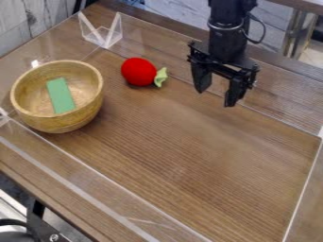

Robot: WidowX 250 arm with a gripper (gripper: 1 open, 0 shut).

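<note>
A black robot arm reaches down from the top, its gripper (217,79) hanging over the right back of the wooden table (177,170); its dark fingers are spread, with nothing visible held. To its left lies a red object (138,69) with a green tip, like a toy vegetable. At the left a yellow bowl (79,99) holds a green block (60,96).
A clear plastic or wire holder (101,28) stands at the back left. The front and right of the table are clear. Black cables or parts (15,230) show at the bottom left corner.
</note>
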